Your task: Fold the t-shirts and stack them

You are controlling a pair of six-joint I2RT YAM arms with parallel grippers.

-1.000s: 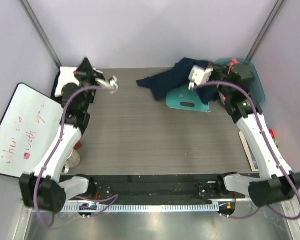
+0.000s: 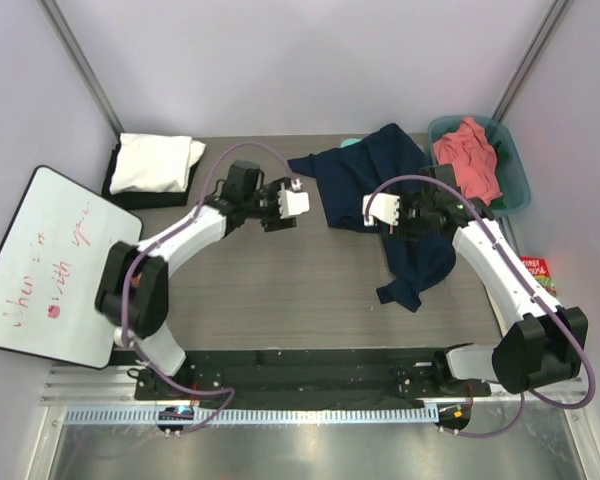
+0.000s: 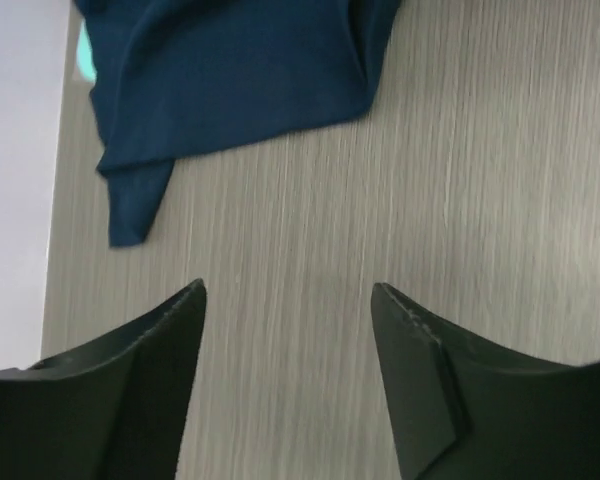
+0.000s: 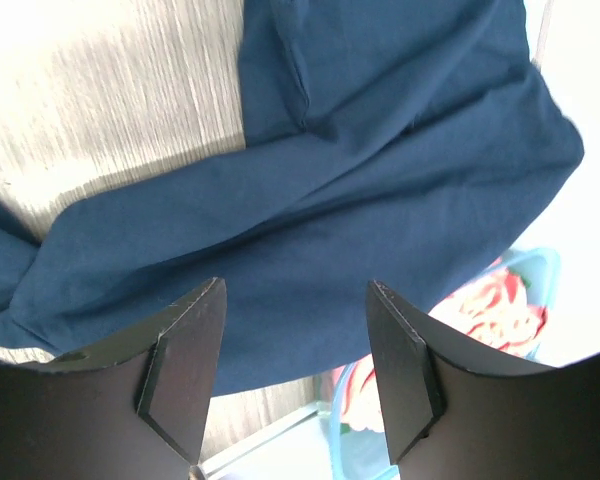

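A dark navy t-shirt (image 2: 380, 165) lies crumpled and spread over the right half of the table, one sleeve reaching left and another part toward the front. My right gripper (image 2: 390, 212) hovers over it, open; in the right wrist view navy cloth (image 4: 280, 270) passes beneath the parted fingers (image 4: 192, 335), and none is gripped. Left of the shirt, above bare table, is my left gripper (image 2: 288, 206), also open, with only wood between its fingers in the left wrist view. White folded cloth (image 2: 152, 163) rests on a black tray at the back left.
In the back right corner stands a teal bin (image 2: 515, 170) holding a coral cloth (image 2: 468, 160). A whiteboard (image 2: 55, 265) leans at the left. The table's middle is bare. A red box (image 2: 536, 270) is at the right edge.
The navy shirt, earlier lifted by my right gripper, has come down on the table, covering the teal board. My left arm has swung right from the tray side, toward the shirt.
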